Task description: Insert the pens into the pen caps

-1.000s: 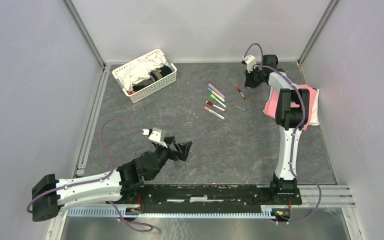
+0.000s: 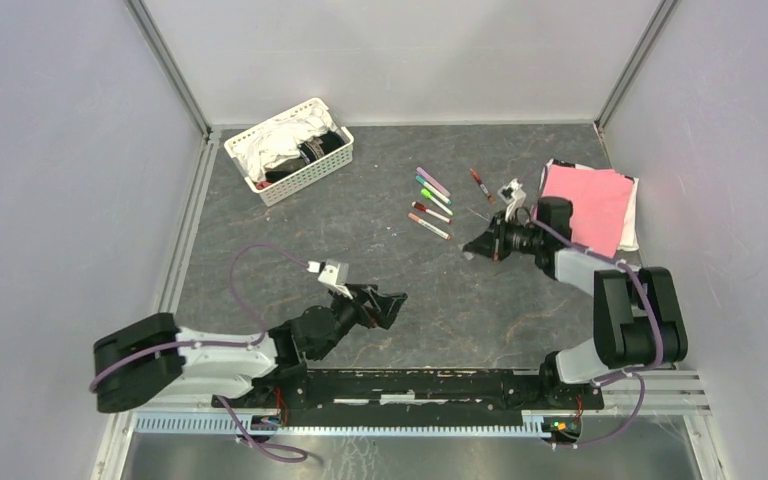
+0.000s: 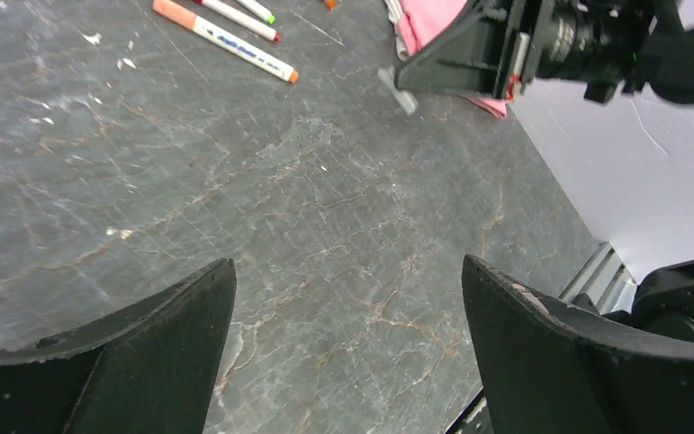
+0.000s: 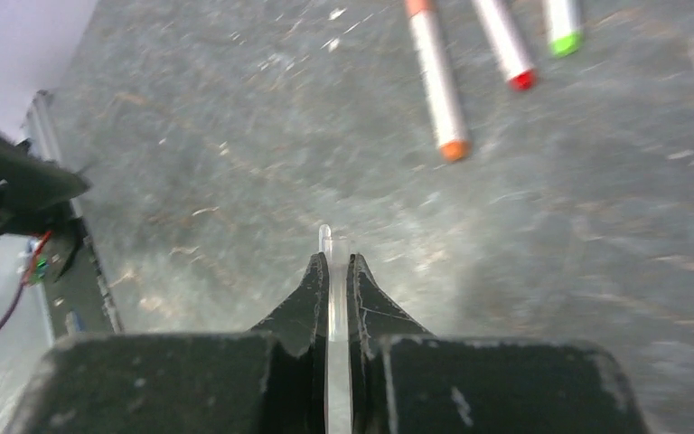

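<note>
Several markers lie in a loose group at the upper middle: an orange one [image 2: 429, 226], a dark red one [image 2: 431, 212], a green one [image 2: 436, 198], a purple one [image 2: 433, 181], and a red one [image 2: 480, 183] apart to the right. My right gripper is shut on a clear, slender piece, perhaps a cap, held over the table right of the orange marker [image 4: 436, 81]; its exact kind is unclear. My left gripper stands open over the front middle, empty between its fingers.
A white basket [image 2: 304, 178] with cloths is at the back left. Pink cloths [image 2: 590, 200] lie by the right wall. The front middle of the table [image 2: 430, 310] is clear.
My right arm has moved toward the front from the back right, carrying the held piece. My left arm has shifted right.
</note>
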